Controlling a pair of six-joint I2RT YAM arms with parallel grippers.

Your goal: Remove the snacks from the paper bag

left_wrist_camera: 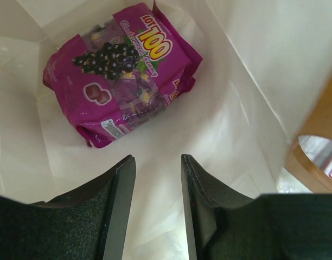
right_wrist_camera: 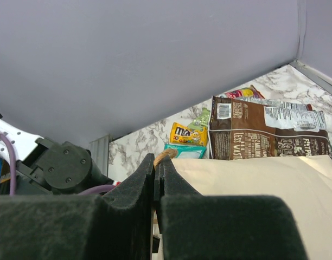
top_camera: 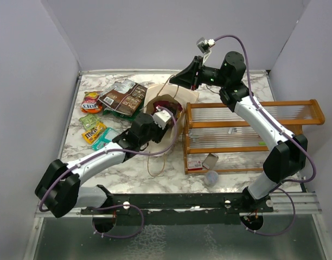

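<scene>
The cream paper bag (top_camera: 187, 96) holds a purple Lot 100 gummy packet (left_wrist_camera: 122, 73), lying flat in its bottom in the left wrist view. My left gripper (top_camera: 161, 127) is at the bag's mouth, pointing in, part open with an empty gap between its fingers, just short of the packet. My right gripper is shut on the bag's twisted handle (right_wrist_camera: 167, 154), holding it up above the bag in the top view.
Snack bags lie left of the bag: a brown bag (top_camera: 123, 96), red (top_camera: 91, 102), green (top_camera: 89, 121), yellow (top_camera: 93, 130) and teal (top_camera: 103, 138) packets. A wooden rack (top_camera: 253, 123) stands close on the right.
</scene>
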